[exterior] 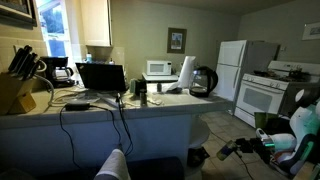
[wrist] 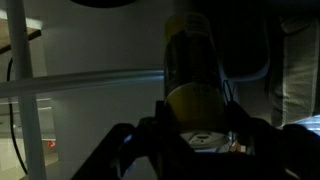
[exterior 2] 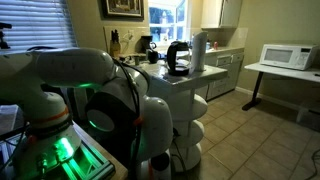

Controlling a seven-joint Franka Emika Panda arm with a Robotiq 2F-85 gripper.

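A dark cylindrical object with an amber, yellowish end (wrist: pixel 195 100) points toward the camera in the wrist view. My gripper is shut on it; the dark fingers show dimly on either side. Its label cannot be read, and the poor light hides where the pads touch. In exterior view 1, the white and black arm (exterior: pixel 285 150) reaches in low at the right edge, but the held object is too small and dark to make out there. Exterior view 2 shows the arm's large dark joint (exterior 2: pixel 110 112) at the left.
A counter (exterior: pixel 100 116) carries a knife block (exterior: pixel 18 88), a dark laptop (exterior: pixel 103 77), a black kettle (exterior: pixel 203 81) and a paper towel roll (exterior: pixel 186 73). A white stove (exterior: pixel 262 98) stands at the right. Tiled floor (exterior 2: pixel 245 135) lies open beyond the counter.
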